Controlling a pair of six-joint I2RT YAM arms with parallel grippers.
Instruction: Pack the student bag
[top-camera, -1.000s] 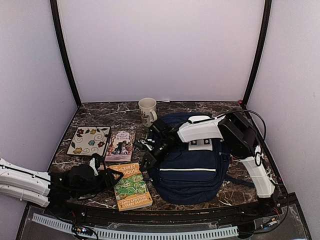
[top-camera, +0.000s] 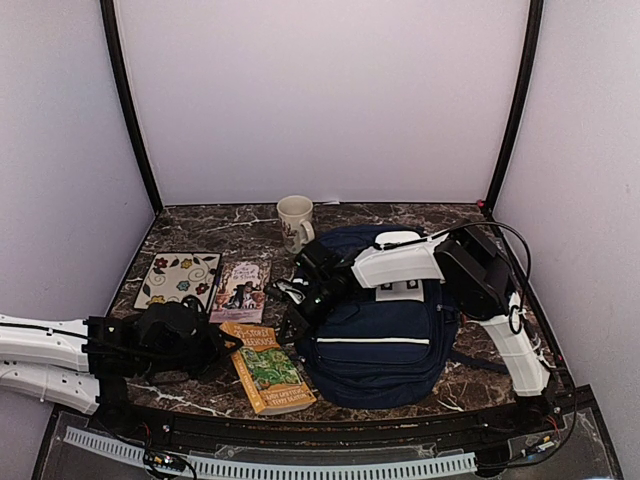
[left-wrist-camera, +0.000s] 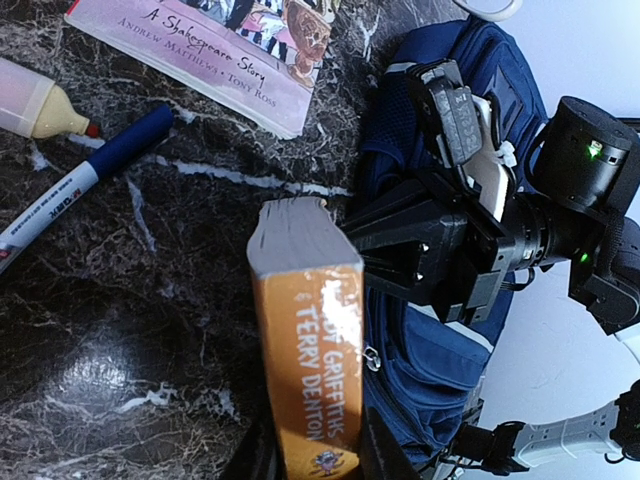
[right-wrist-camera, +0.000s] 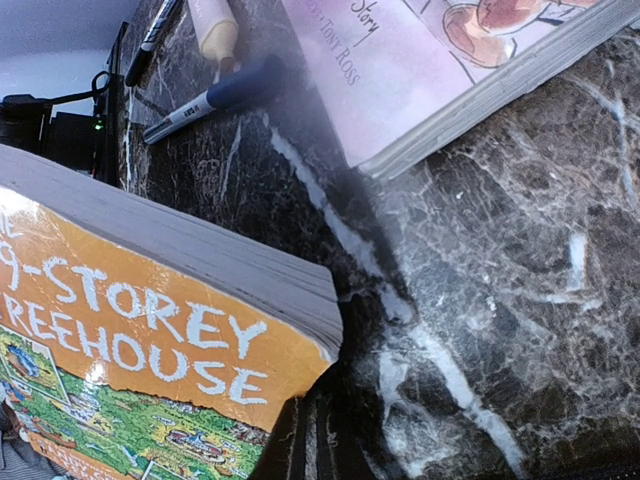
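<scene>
An orange paperback, The 39-Storey Treehouse (top-camera: 270, 372), tilts up with its spine toward the left wrist camera. My left gripper is shut on it, one finger on either side of the spine. Beside the book's corner, my right gripper is shut, its two fingers together and nothing visible between them. The navy student bag (top-camera: 370, 360) lies at the right, its upper part partly covered by my right arm. A pink Shakespeare book (top-camera: 240, 292) lies flat behind the orange one.
In the left wrist view, a blue-capped marker (left-wrist-camera: 85, 190) and a glue bottle (left-wrist-camera: 45, 100) lie left of the held book. A mug (top-camera: 295, 222) stands at the back, and a flowered board (top-camera: 178, 280) lies far left. Bare marble shows behind the board.
My right arm stays nearly still.
</scene>
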